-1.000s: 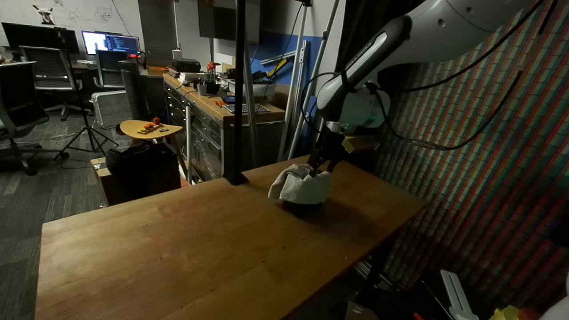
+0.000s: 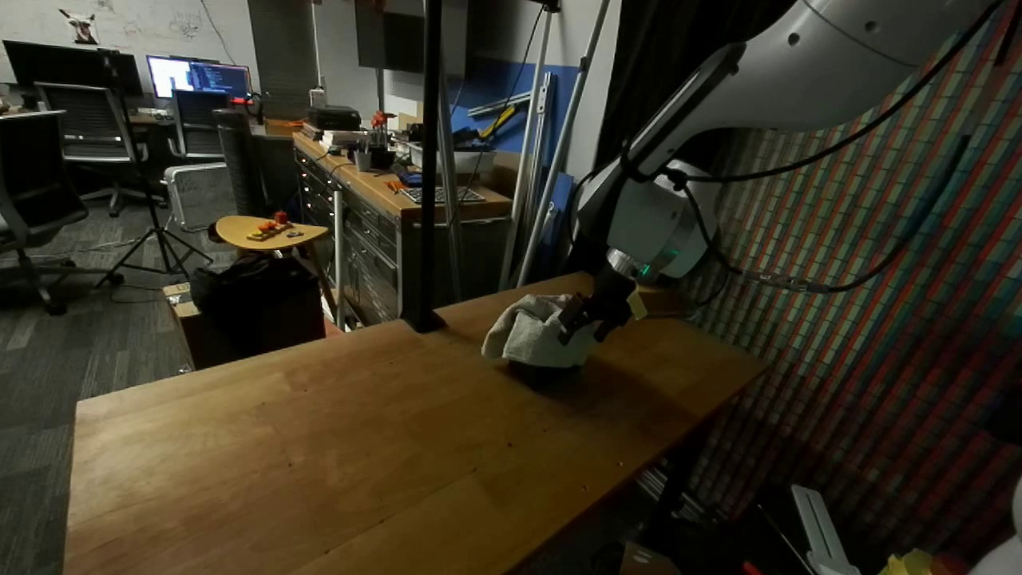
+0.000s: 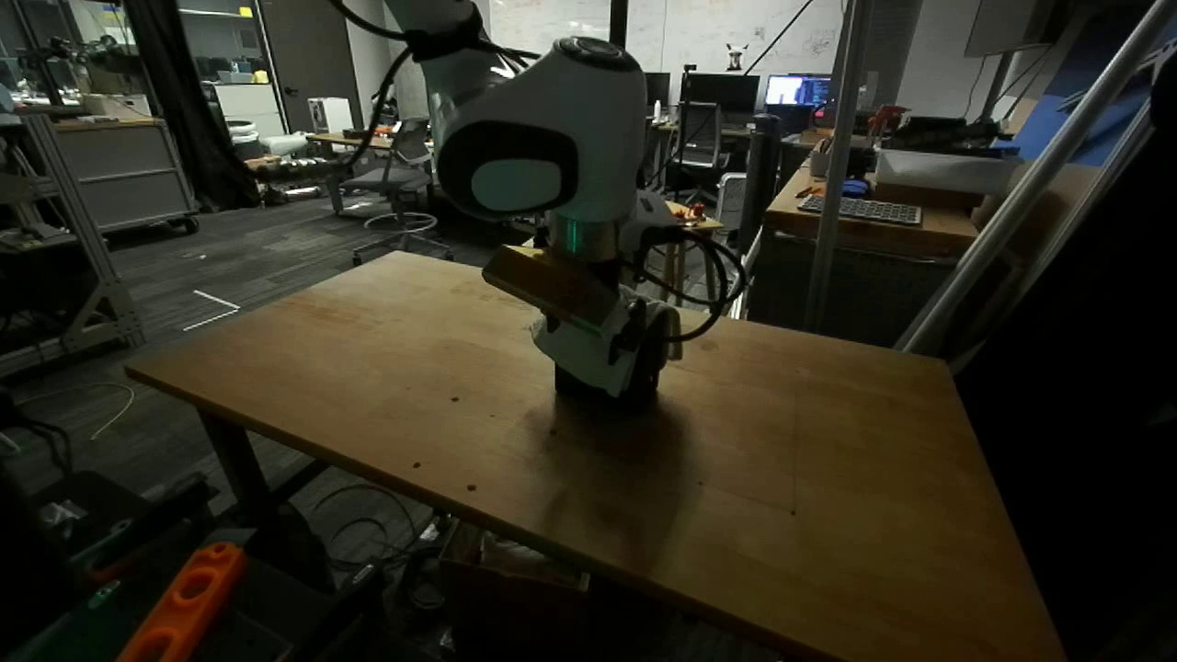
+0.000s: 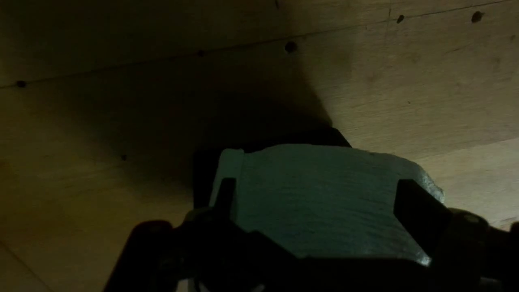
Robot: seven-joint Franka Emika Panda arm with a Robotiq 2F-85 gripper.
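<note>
A pale grey cloth lies draped over a dark object on the wooden table, with only the object's lower part showing. My gripper is at the cloth's right side in the first exterior view, tilted. From the second exterior view, the arm partly hides the cloth and the dark base beneath it. In the wrist view the gripper stands open, its dark fingers far apart with the cloth spread between and below them. Whether the fingers touch the cloth I cannot tell.
The wooden table is otherwise bare, with wide free room toward its left end. A black upright post stands at its far edge. A ribbed, coloured curtain hangs beyond the right end.
My gripper has come lower and slightly to the right, tilting more against the cloth's side. The cloth and the dark object look unmoved.
</note>
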